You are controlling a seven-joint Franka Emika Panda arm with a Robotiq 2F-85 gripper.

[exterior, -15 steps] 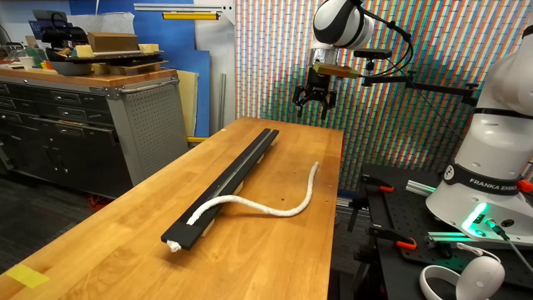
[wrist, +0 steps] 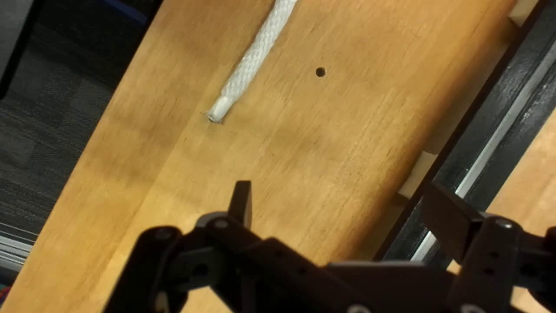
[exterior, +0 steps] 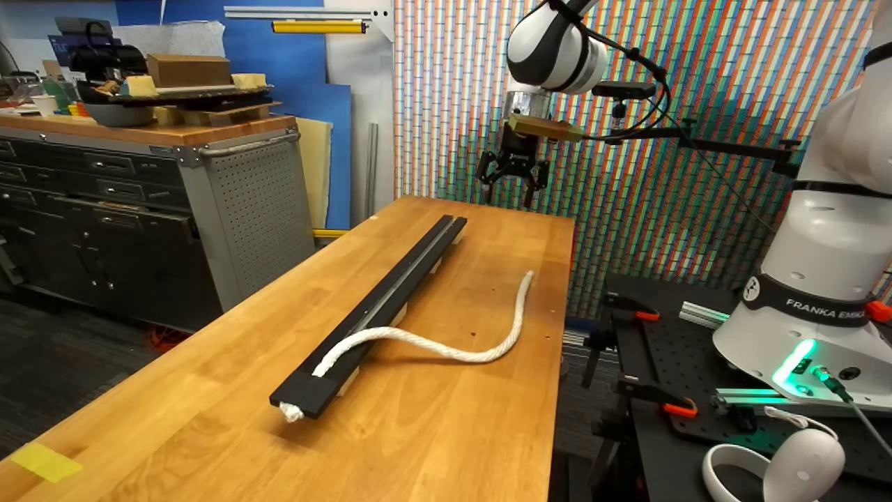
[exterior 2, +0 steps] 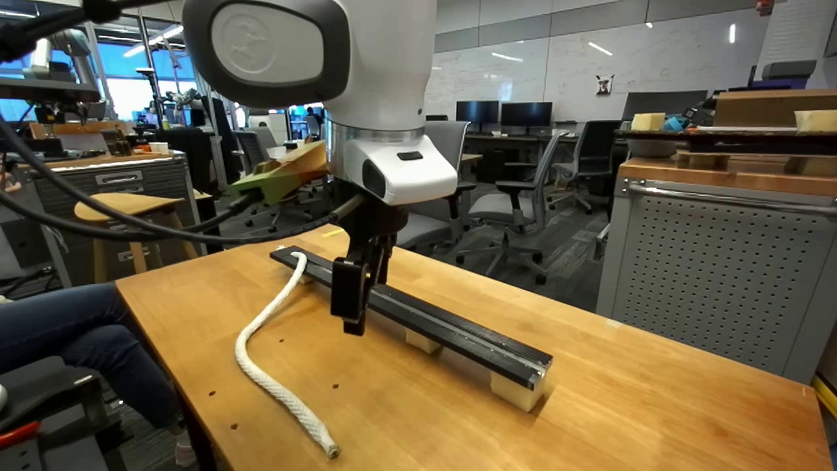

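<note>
A white rope [exterior: 435, 346] curves over the wooden table, one end on a long black channel bar [exterior: 373, 309] and the other loose near the table's right edge. A frayed white tuft [exterior: 290, 411] shows at the bar's near end. High over the far part of the table, my gripper [exterior: 510, 201] hangs open and empty. In the wrist view, the loose rope end [wrist: 221, 107] lies ahead of my gripper, clear of its spread fingers. The bar [wrist: 484, 151] passes beneath the right finger, and its groove looks empty there.
Pale blocks [exterior 2: 518, 391] hold the bar above the table [exterior 2: 667, 408]. Bare wood lies on both sides of it. Yellow tape [exterior: 46, 461] marks the near left corner. A person's leg [exterior 2: 102, 337] is beside the table.
In exterior view 1 my gripper has moved a little left and lower, still open. The rope and the bar have stayed in place.
</note>
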